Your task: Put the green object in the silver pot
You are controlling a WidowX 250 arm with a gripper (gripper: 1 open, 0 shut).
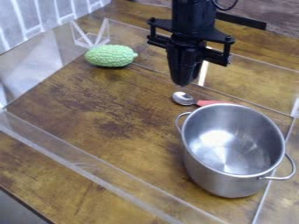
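Observation:
The green object (pixel 111 56), a bumpy bitter-melon shape, lies on the wooden table at the back left. The silver pot (pixel 233 144) stands at the lower right, its mouth facing up and its inside empty. My black gripper (pixel 184 80) points down above the table, between the two, to the right of the green object and behind the pot. It touches neither of them. Its fingers look close together, but whether they are fully shut is unclear.
A spoon (pixel 183 99) with a red handle lies just behind the pot, below my gripper. Clear low walls (pixel 87 166) border the work area. The middle and front left of the table (pixel 100 109) are bare.

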